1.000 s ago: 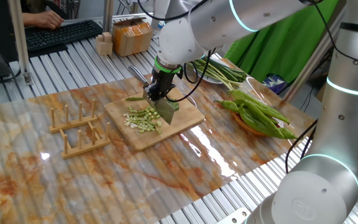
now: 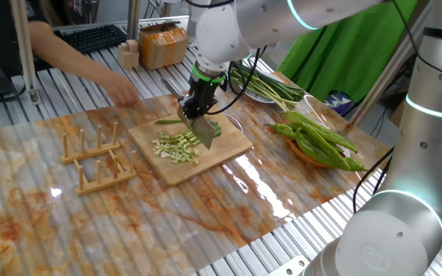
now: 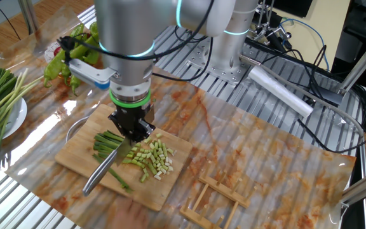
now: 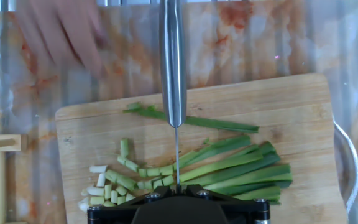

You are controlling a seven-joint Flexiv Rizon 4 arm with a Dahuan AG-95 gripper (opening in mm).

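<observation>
My gripper (image 2: 196, 113) is shut on a kitchen knife, over the cutting board (image 2: 176, 175). The knife's broad blade (image 2: 204, 132) points down, and its steel handle (image 3: 100, 173) sticks out to one side. In the wrist view the handle (image 4: 173, 62) runs up from my gripper, with the blade seen edge-on as a thin line. Chopped green stalks (image 4: 118, 180) lie left of the blade and longer green leaves (image 4: 244, 167) to its right. One loose stalk (image 4: 219, 124) lies across the board behind them. Whether the edge touches the board cannot be told.
A person's blurred hand (image 4: 64, 37) reaches over the table by the board. A wooden peg rack (image 2: 98, 172) stands left of the board. Green peppers (image 2: 317, 142) in a basket and a plate of long greens (image 3: 2, 111) flank it. The front tabletop is clear.
The person's hand has come from the keyboard to over the table near the board. My gripper and the knife have risen slightly; the cut vegetables look unmoved.
</observation>
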